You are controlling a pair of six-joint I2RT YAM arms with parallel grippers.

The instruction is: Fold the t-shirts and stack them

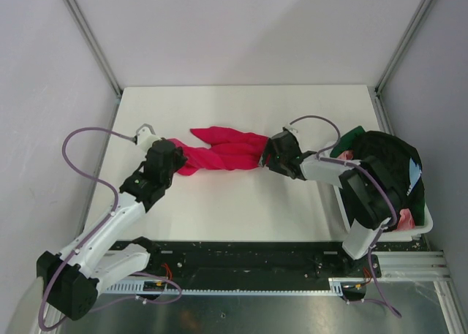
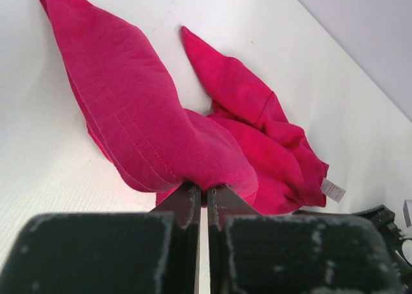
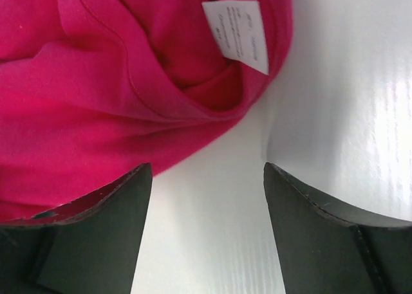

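Observation:
A crumpled red t-shirt (image 1: 227, 150) lies across the middle of the white table (image 1: 219, 210). My left gripper is shut on the shirt's cloth, which hangs over its fingertips. My right gripper is open over the shirt's right end, where a white label (image 3: 235, 33) shows along the folded edge, with bare table beneath its right finger.
A white bin (image 1: 424, 228) at the right holds dark, green and pink garments (image 1: 395, 166). The table's back and front stretches are clear.

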